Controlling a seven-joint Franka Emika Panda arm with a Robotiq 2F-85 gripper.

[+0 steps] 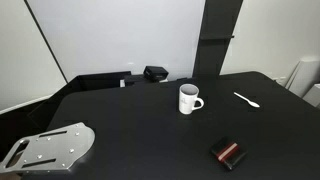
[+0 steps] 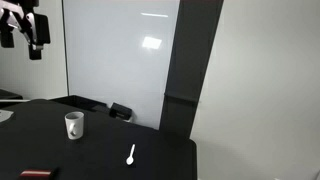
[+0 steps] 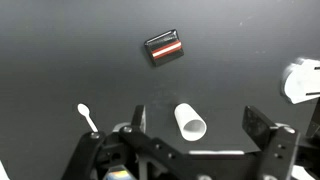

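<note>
A white mug (image 1: 188,98) stands upright near the middle of the black table; its handle points right in exterior view 1. The white spoon (image 1: 246,100) lies to its right, apart from it. Closer to the front is a dark box-shaped item with a reddish stripe (image 1: 228,153). From above, the wrist view shows the mug (image 3: 189,122), spoon (image 3: 88,117) and striped item (image 3: 164,47). My gripper (image 2: 21,47) hangs high above the table at the upper left of exterior view 2. Its fingers are wide open, with nothing held; the mug appears far below, between the fingers in the wrist view.
A perforated silver metal plate (image 1: 52,148) occupies the table's left side. At the back edge sits a small black object (image 1: 155,73), in front of a pale panel (image 1: 120,35). The black tabletop (image 1: 130,135) is bare between plate and striped item.
</note>
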